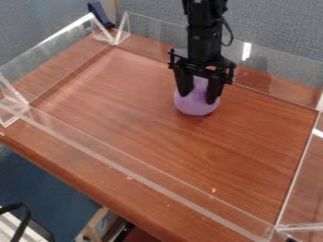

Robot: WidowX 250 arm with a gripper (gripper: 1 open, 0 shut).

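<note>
A round purple object (pixel 197 106) rests on the wooden table toward the back, right of centre. The black gripper (pixel 199 85) reaches down over it from above, with its fingers on either side of the object's upper part. Whether the fingers press on it or stand a little apart cannot be told at this size.
Clear plastic walls border the wooden table (pixel 127 123) on all sides. The table's left, middle and front are bare. A grey padded wall stands behind, and a dark blue floor shows at the lower left beyond the table's edge.
</note>
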